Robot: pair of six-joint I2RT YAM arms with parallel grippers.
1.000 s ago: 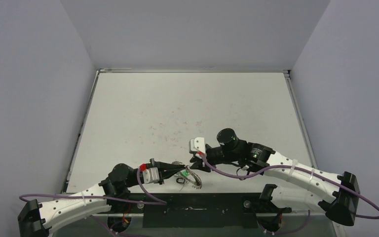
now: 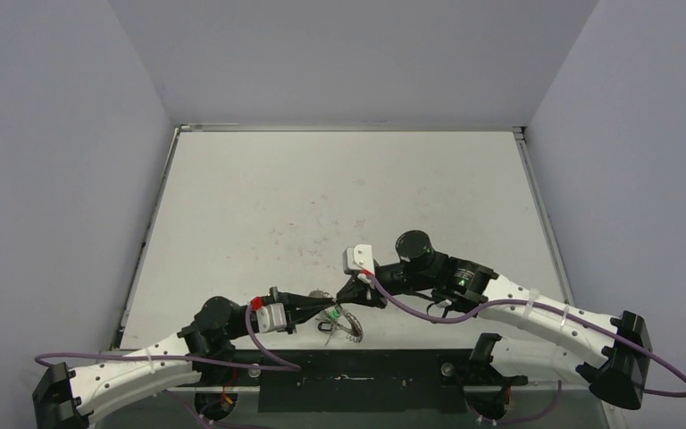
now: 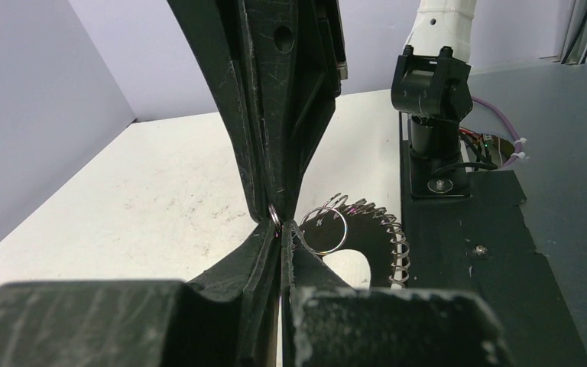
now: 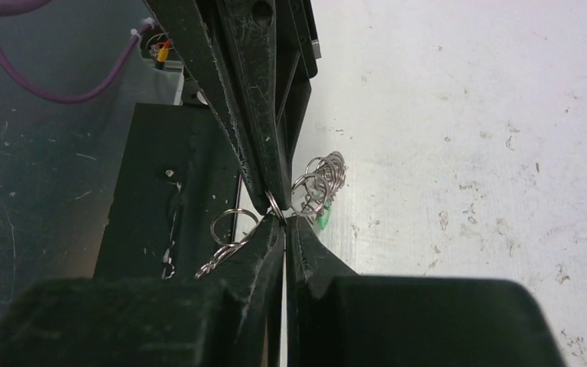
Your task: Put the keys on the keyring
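Observation:
My two grippers meet low over the near edge of the table. My left gripper is shut on a thin metal ring (image 3: pixel 275 216) at its fingertips. My right gripper is shut at the same ring, its tips almost touching the left's. A larger loose loop (image 3: pixel 335 249) and a coiled wire keyring (image 3: pixel 399 246) hang beside and below them. In the right wrist view, a small green item (image 4: pixel 325 217) shows behind the coils. The keys themselves are hard to make out.
The white table (image 2: pixel 339 197) is clear behind the arms, with grey walls at its sides and back. A black panel (image 2: pixel 362 380) runs along the near edge below the grippers.
My right gripper has moved left since about a second ago to meet the left gripper's tips, and has closed. The left arm has stayed in place.

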